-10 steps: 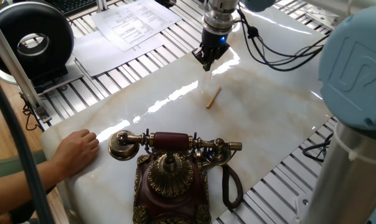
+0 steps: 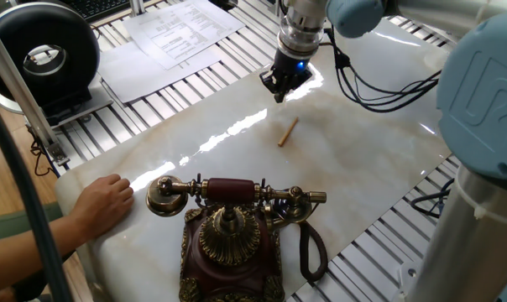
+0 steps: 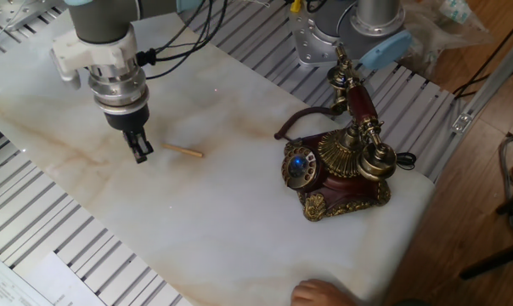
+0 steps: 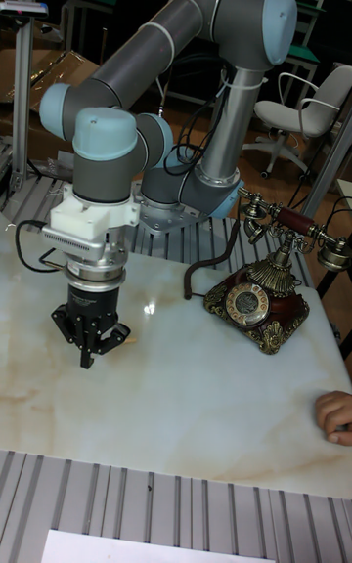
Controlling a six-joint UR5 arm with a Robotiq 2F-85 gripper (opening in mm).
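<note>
A short tan stick (image 2: 288, 132) lies alone on the pale marble-patterned board (image 2: 363, 126); exterior view 2 shows the same stick (image 3: 183, 150) lying flat. My black gripper (image 2: 285, 85) points down, above the board and off to one side of the stick. In exterior view 2 the gripper (image 3: 143, 151) hangs just left of the stick's near end. From the front, the gripper (image 4: 92, 349) largely covers the stick. Nothing visible hangs from its fingers, but their spacing is unclear from these angles.
An ornate red-and-gold telephone (image 3: 346, 161) stands on the board. A person's hand (image 2: 104, 203) rests on the board's edge. Papers (image 2: 174, 38) lie on the slatted table beyond. Bare board surrounds the stick.
In exterior view 1 my gripper has shifted slightly downward in the picture, and the arm has shifted a little with it. The stick, telephone and hand have stayed put.
</note>
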